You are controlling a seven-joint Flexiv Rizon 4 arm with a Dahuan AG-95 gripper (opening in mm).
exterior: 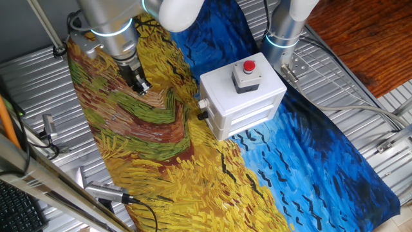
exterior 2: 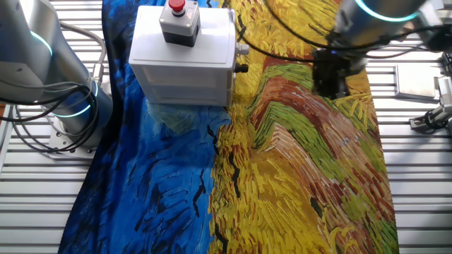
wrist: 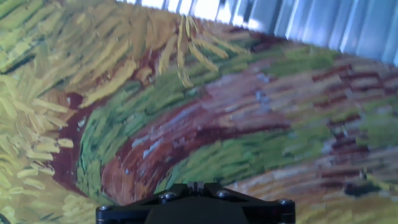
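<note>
My gripper (exterior: 144, 89) hangs above the brown and green painted part of the cloth (exterior: 138, 122), to the left of the white box in exterior view 1. In the wrist view its two black fingertips (wrist: 188, 188) meet at the bottom edge, and nothing shows between them. Exterior view 2 has the gripper (exterior 2: 330, 81) dark and blurred, partly crossed by cables. Below it the wrist view holds only the painted cloth (wrist: 205, 124) and a strip of ribbed metal table (wrist: 336, 25).
A white box (exterior: 239, 96) carries a red emergency button (exterior: 249, 66) on its top. The arm's base (exterior: 280, 42) stands behind it. Cables (exterior 2: 282, 51) cross exterior view 2. At the lower left lie a camera-like device (exterior: 106, 191) and a keyboard (exterior: 16, 209). The cloth's yellow front is bare.
</note>
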